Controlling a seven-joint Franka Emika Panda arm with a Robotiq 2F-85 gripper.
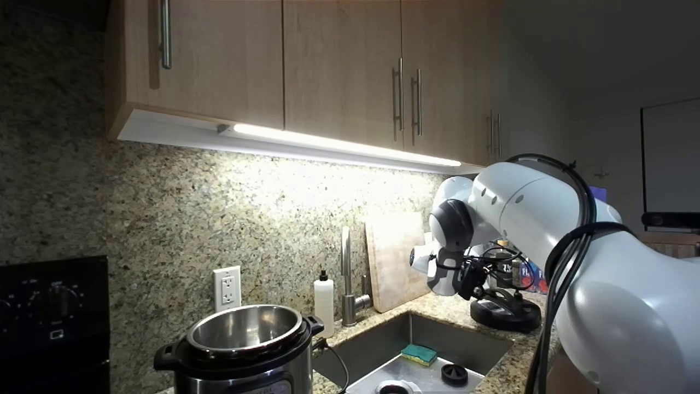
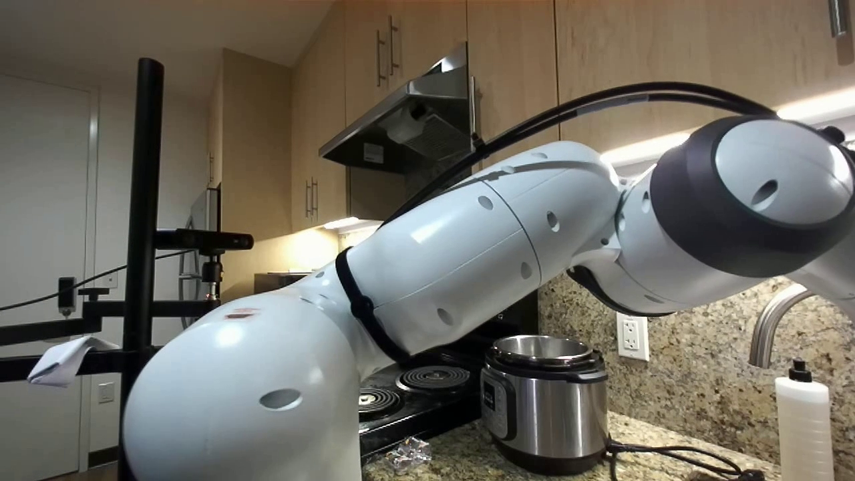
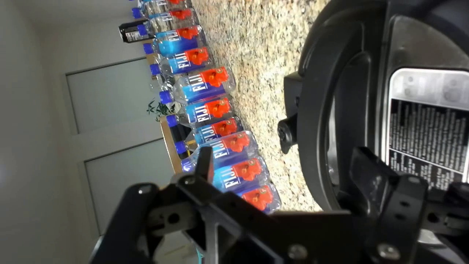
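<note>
A black pressure cooker lid (image 1: 505,317) lies on the counter to the right of the sink. In the wrist view the lid (image 3: 323,110) fills the right side, its silver label showing. My open gripper has its fingers spread wide, one overlapping the lid's lower part in that view. Between the fingers I see water bottles, counter and lid edge, nothing held. Exterior view 1 puts the gripper (image 1: 469,279) just above and left of the lid, partly hidden by cables. The steel cooker (image 1: 246,348) stands uncovered on the near counter; its inner pot appears empty.
Several water bottles (image 3: 215,110) stand in a row behind the lid. The sink (image 1: 453,335) holds a sponge (image 1: 419,354) and a black drain stopper (image 1: 454,375). A cutting board (image 1: 397,262), faucet (image 1: 346,276) and white bottle (image 1: 324,305) line the wall.
</note>
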